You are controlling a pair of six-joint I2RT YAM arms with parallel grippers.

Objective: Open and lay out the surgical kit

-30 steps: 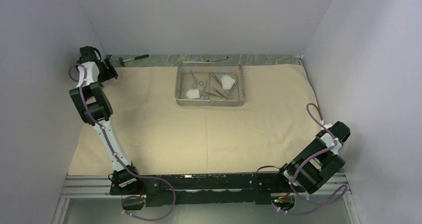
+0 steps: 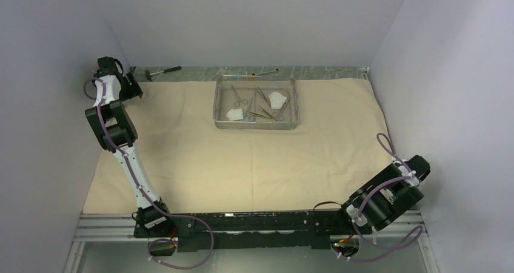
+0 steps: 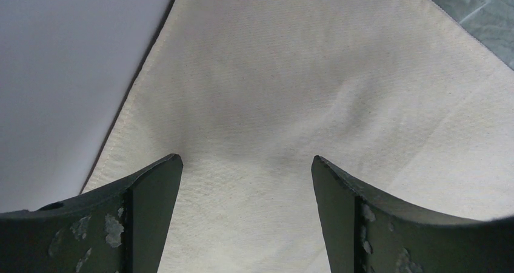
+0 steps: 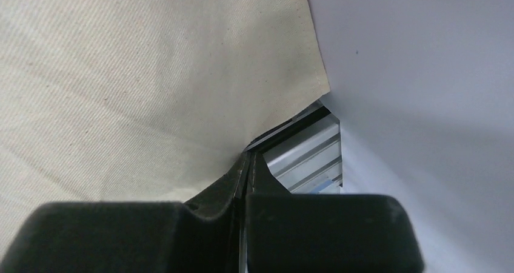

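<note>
A cream drape [image 2: 182, 158] covers the table. On it, at the back centre, a clear tray [image 2: 215, 103] holds several steel instruments and two white gauze pads [image 2: 235, 114] [image 2: 277, 100]. My left gripper stands open over the drape's back-left corner, nothing between its fingers. My right gripper is shut at the drape's front-right corner, beside the wall; no held thing shows between its fingers, and in the top view its tips are hidden under the arm.
A hammer-like tool [image 2: 163, 71] and a thin rod [image 2: 265, 73] lie on the marbled strip [image 2: 321, 73] along the back. Walls [image 2: 460, 127] bound both sides. The drape is clear around the tray.
The right arm has shifted slightly in the top view, its upper end a little rightward and toward the front. The left arm and tray look unchanged.
</note>
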